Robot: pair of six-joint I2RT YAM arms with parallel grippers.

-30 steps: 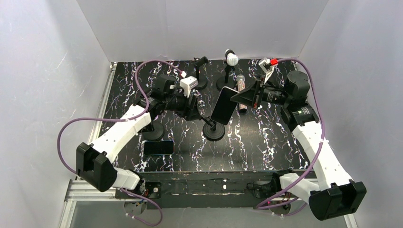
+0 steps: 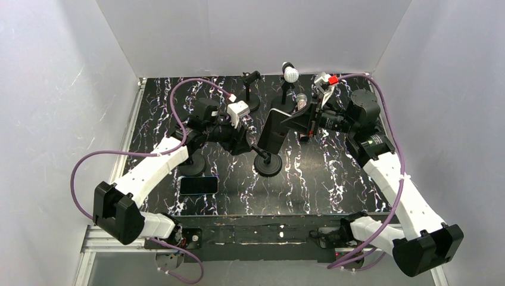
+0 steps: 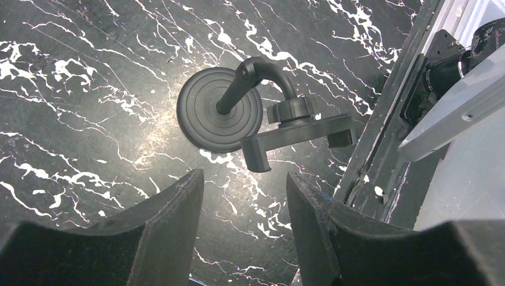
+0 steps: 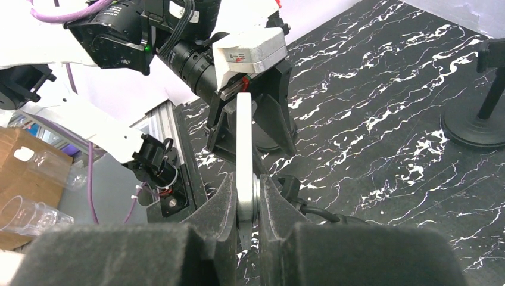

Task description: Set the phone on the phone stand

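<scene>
My right gripper [image 2: 307, 121] is shut on a dark phone [image 2: 273, 132], held upright just above the phone stand [image 2: 267, 164] in the middle. The right wrist view shows that phone edge-on [image 4: 244, 149] between the fingers, close over the stand's holder. My left gripper [image 2: 239, 140] hangs left of the stand, open, its fingers apart. In the left wrist view the stand's round base [image 3: 196, 107] and its bracket [image 3: 286, 136] lie just beyond those fingers, with nothing between them.
A second phone [image 2: 198, 185] lies at the front left. More stands [image 2: 252, 100] stand at the back, one with a white ball head [image 2: 290, 75], near a cylinder [image 2: 302, 102]. Another base [image 2: 192, 167] is at left. The front right is clear.
My right gripper and its phone have shifted slightly left, and the phone's angle has changed a little. The left arm has moved slightly down since a second ago.
</scene>
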